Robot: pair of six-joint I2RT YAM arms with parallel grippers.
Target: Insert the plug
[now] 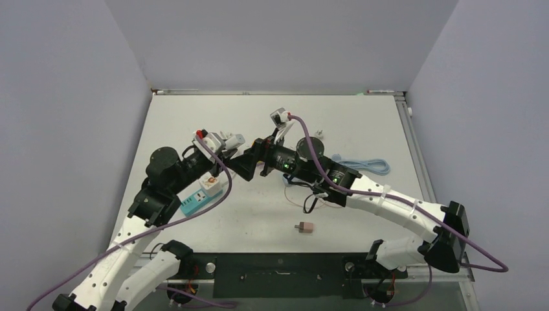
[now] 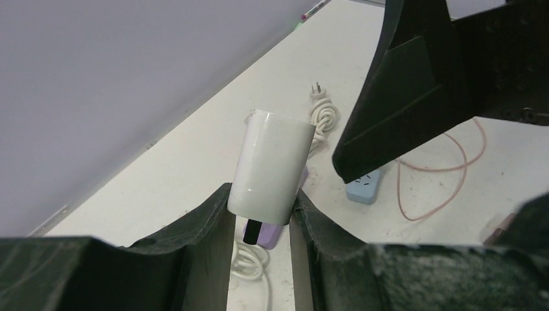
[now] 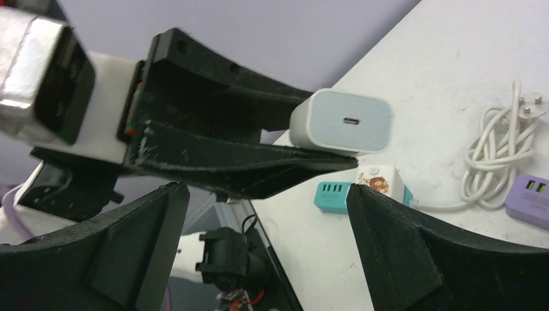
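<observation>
A white charger plug (image 2: 272,168) is pinched between the fingertips of my left gripper, held above the table. One dark prong shows at its lower end in the left wrist view. Its grey end face (image 3: 349,123), with a small slot, is turned toward the right wrist camera. My right gripper stands open close by, its two fingers apart and nothing gripped. From above, the right gripper's dark fingers (image 1: 245,164) overlap the left fingertips; whether they touch, I cannot tell.
A cyan power strip (image 1: 192,203) with a white cube plug (image 3: 380,180) lies at the left. The purple strip (image 3: 529,199) and the blue strip (image 2: 364,186) are partly hidden. A pink plug (image 1: 305,227) sits near the front, with bare table around it.
</observation>
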